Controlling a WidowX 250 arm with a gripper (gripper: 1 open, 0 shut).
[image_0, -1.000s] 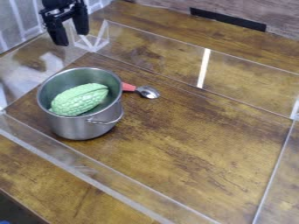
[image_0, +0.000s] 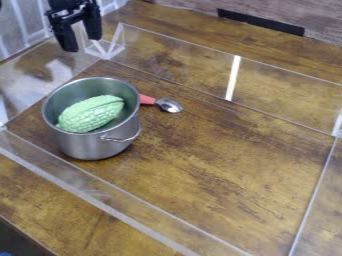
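Observation:
A steel pot (image_0: 96, 144) with a wire handle stands at the left of the work area, holding a pale green, bumpy vegetable-like object (image_0: 90, 113). Beside the pot, on its right, lies a spoon (image_0: 167, 105) with a red handle. My gripper (image_0: 80, 43) is up at the top left, behind and above the pot, open and apart from both pot and spoon.
A wooden table (image_0: 234, 170) fills most of the view, with clear low walls around the work area and a white strip (image_0: 234, 78) near the back. The middle and right of the table are clear.

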